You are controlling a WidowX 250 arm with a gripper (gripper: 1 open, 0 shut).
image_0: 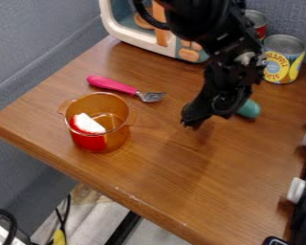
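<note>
My black gripper (194,119) hangs low over the wooden table at centre right, to the right of an orange pot (98,134) that holds a white object (88,124). A teal cylindrical object (249,109) lies just right of my gripper, partly hidden behind it. I cannot tell whether the fingers are open or shut. A pink-handled fork (118,86) lies behind the pot.
A white and orange appliance (123,19) stands at the back, with cans (283,59) at back right. A black panel with white knobs (304,201) borders the right edge. The front middle of the table (194,182) is clear.
</note>
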